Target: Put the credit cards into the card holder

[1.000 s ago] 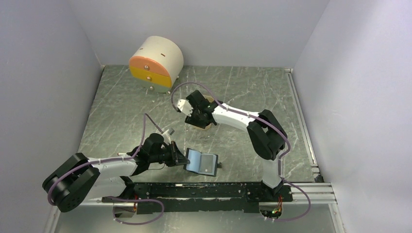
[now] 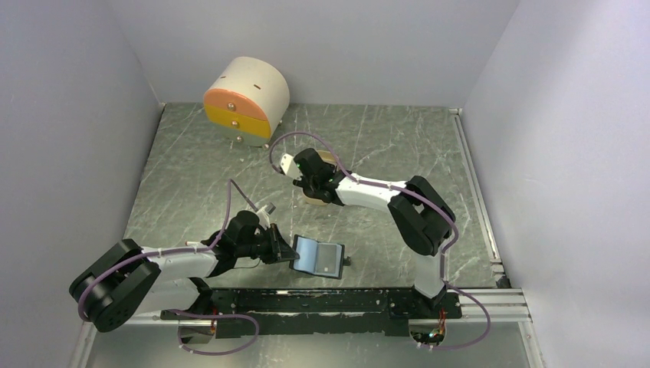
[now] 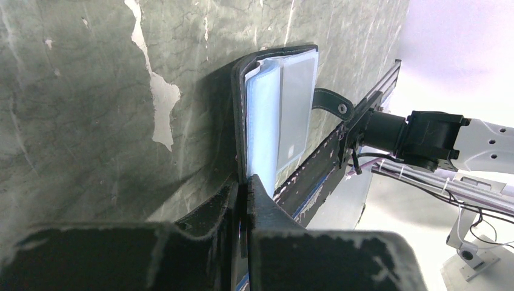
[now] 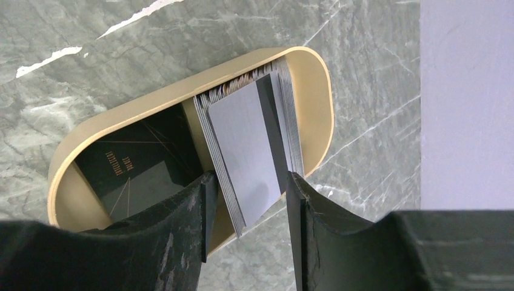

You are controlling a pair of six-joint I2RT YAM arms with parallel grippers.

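Observation:
The black card holder (image 2: pixel 339 269) lies spread on the table near the front edge, its clear bluish sleeves (image 3: pixel 264 124) facing up. My left gripper is shut on the near end of its dark cover edge. In the right wrist view, a tan oval box (image 4: pixel 127 104) holds a stack of cards tilted on edge. The foremost card (image 4: pixel 248 142) is pale with a dark stripe. Over this box my right gripper stands open, one finger at each side of the pale card's lower part. The top view largely hides the box under that gripper.
A rounded cream cabinet (image 2: pixel 264 88) with coloured drawers stands at the back left. Inside the tan box, beside the stack, a dark panel (image 4: pixel 136 160) shows. The right part of the table is mostly clear.
My right gripper has shifted and turned slightly above the tan box. The left arm and the card holder look unmoved.

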